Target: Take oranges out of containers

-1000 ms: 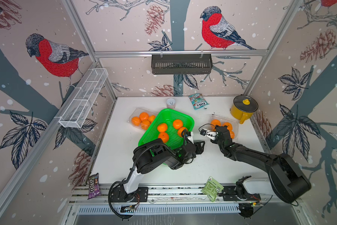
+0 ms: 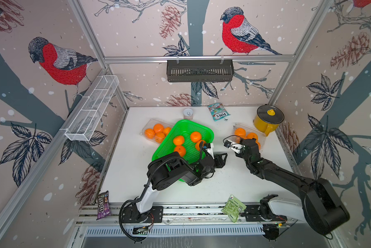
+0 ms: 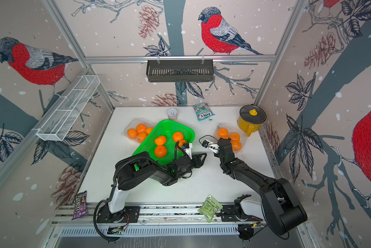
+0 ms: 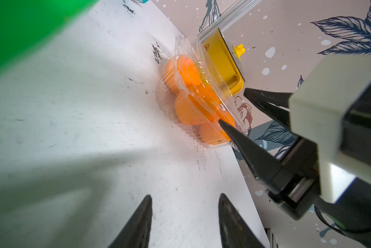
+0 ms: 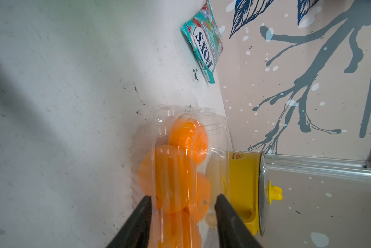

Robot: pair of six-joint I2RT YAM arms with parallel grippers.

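Observation:
Several oranges sit in the right clear container (image 5: 216, 124), shown close up in the right wrist view. My right gripper is at its near end, fingers apart, container and oranges showing in the gap. Whether the pads touch it cannot be told. In the left wrist view, one right fingertip (image 4: 228, 126) overlaps the container's rim. Several more oranges lie in the green basket (image 2: 208, 131), and others in the left clear container (image 2: 147, 124). My left gripper is beside the basket's right side, fingers apart, only bare table visible between them.
A yellow pot (image 2: 262, 124) with a dark lid stands behind the right container. At the back are a blue Fox's bag (image 2: 218, 111) and a small cup (image 2: 188, 113). A green packet (image 2: 233, 208) lies at the front edge. The front middle of the table is clear.
The right container and its oranges have shifted slightly right and back. My right gripper has moved slightly the same way. The left arm is almost still; the basket has not moved.

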